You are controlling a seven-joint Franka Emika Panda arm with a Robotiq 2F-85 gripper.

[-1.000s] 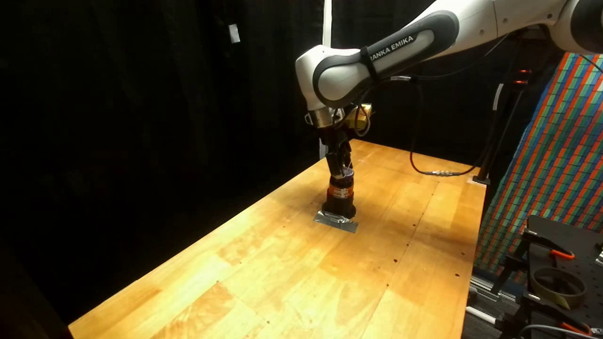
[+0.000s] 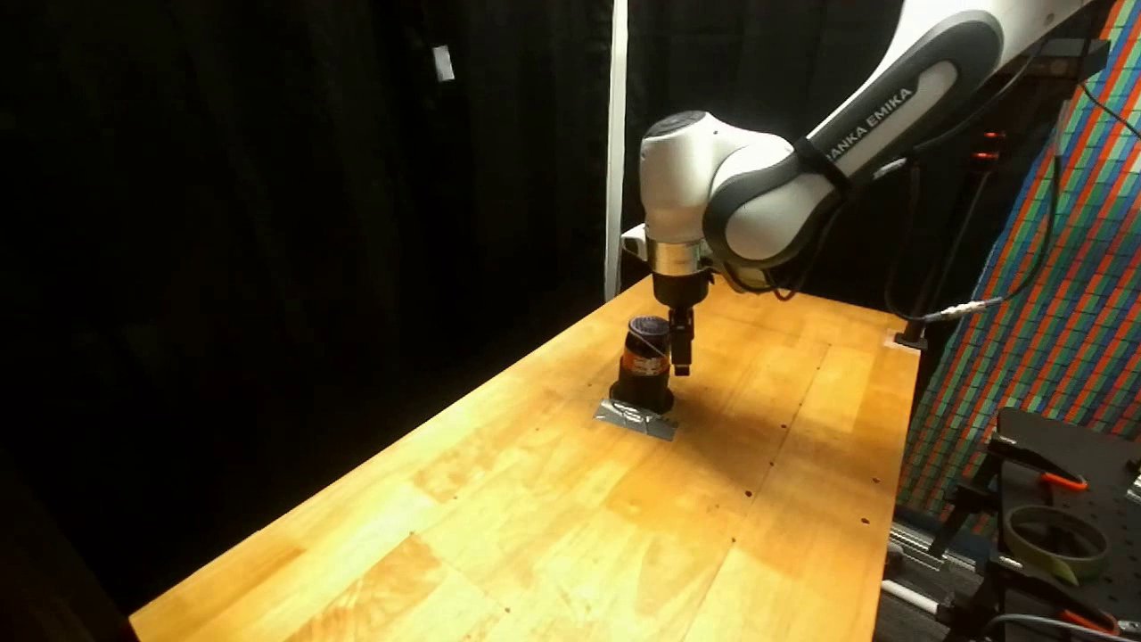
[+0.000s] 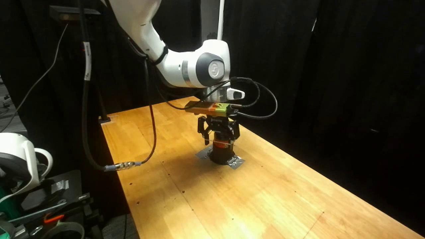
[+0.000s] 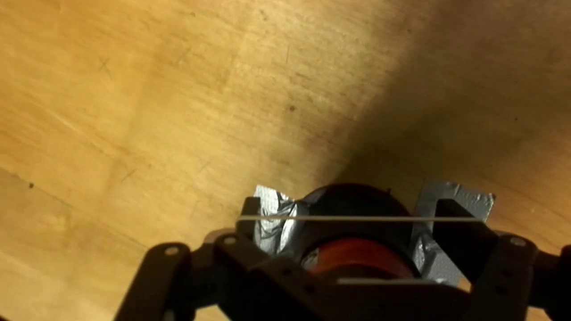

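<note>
A dark cylinder (image 2: 644,353) with an orange label stands upright on the wooden table, its wider black base fixed down with silver tape (image 2: 638,418). Beside its upper part my gripper (image 3: 219,138) is open, both fingers to the right of it in exterior view 1. A thin tan band (image 4: 342,218) is stretched between the spread fingertips. One strand crosses in front of the cylinder in exterior view 2, and another line crosses its face in exterior view 1, so the band appears to pass on both sides. In the wrist view the cylinder's top is hidden under the gripper body.
The wooden table (image 2: 513,492) is otherwise bare, with wide free room in front of the cylinder. A cable (image 3: 85,119) hangs beside the table's edge. Off the table stands a dark cart (image 2: 1070,449) with clamps and a tape roll.
My gripper has come from above the cylinder down beside its upper part, shifting right in exterior view 1 and turning. The cylinder has stayed in place.
</note>
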